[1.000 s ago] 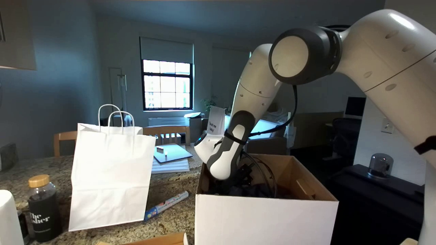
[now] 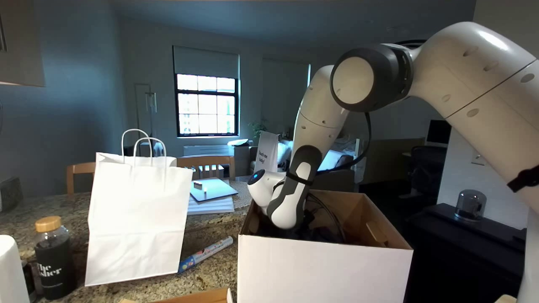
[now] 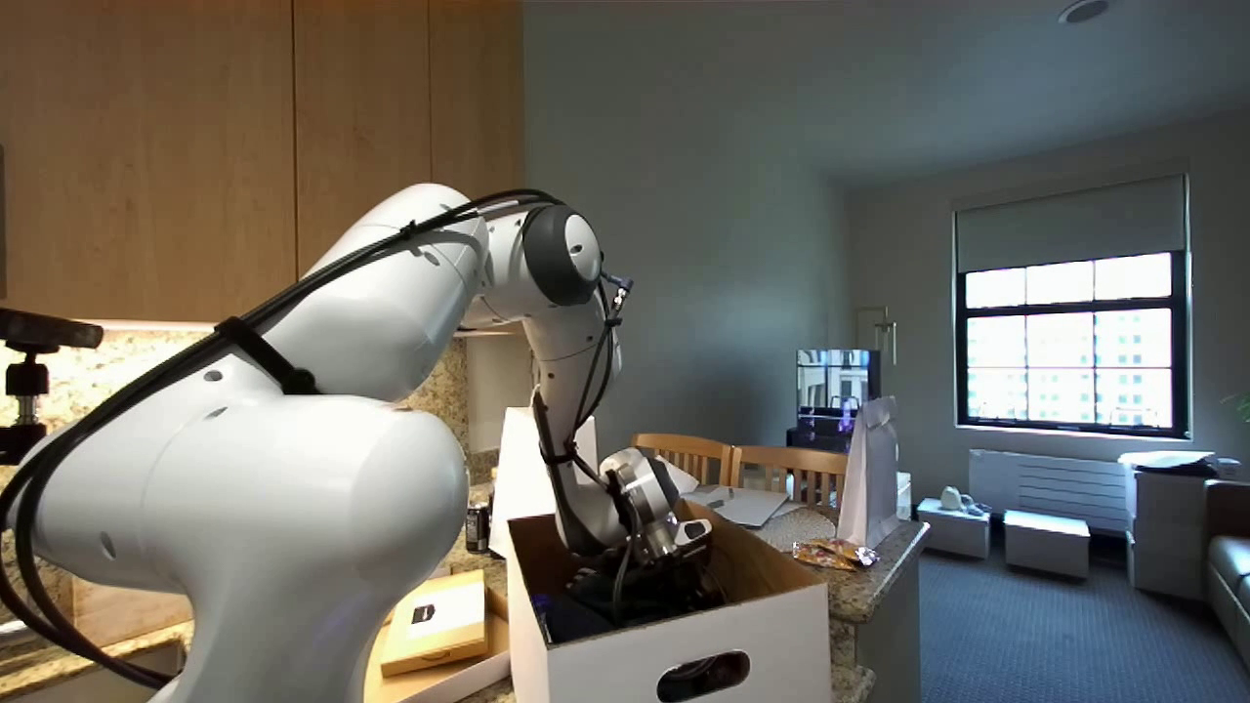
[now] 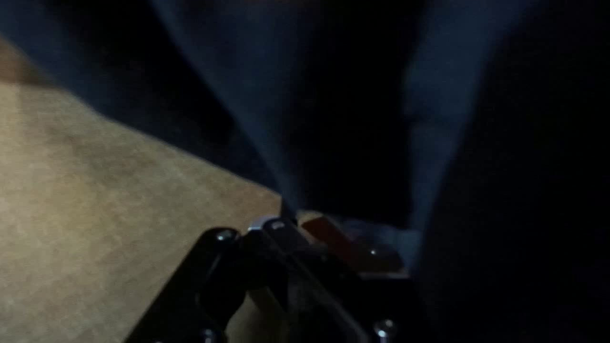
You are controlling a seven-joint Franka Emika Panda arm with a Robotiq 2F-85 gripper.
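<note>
My gripper reaches down inside a large white cardboard box [image 2: 323, 270], where both exterior views lose sight of its fingertips. Dark navy cloth [image 4: 343, 114] fills most of the wrist view, hanging right over and around the fingertips. Deep shadow covers the fingers, so whether they stand apart or have cloth between them cannot be made out. To their left shows the box's bare brown cardboard [image 4: 86, 217]. In exterior view 2, dark cloth [image 3: 574, 619] lies in the box below the wrist.
On the counter left of the box stand a white paper bag [image 2: 139, 222] and a bottle [image 2: 53, 262]; a tube [image 2: 206, 254] lies between bag and box. An open tray with a yellow box [image 3: 436, 621] sits beside the box. The box walls closely surround my wrist.
My wrist has moved lower and to the right in exterior view 1, deeper into the box. The box has shifted slightly left.
</note>
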